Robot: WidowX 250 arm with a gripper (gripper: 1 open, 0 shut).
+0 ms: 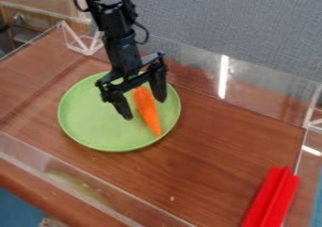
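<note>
An orange carrot [147, 111] lies on a green plate [86, 120] on the wooden table. My black gripper [141, 91] is low over the plate at the carrot's upper end, with its fingers open on either side of that end. Whether they touch the carrot I cannot tell.
Two red bars [270, 198] lie at the front right of the table [214, 155]. Clear walls and a white bracket [81, 40] line the edges. The table's middle right is bare.
</note>
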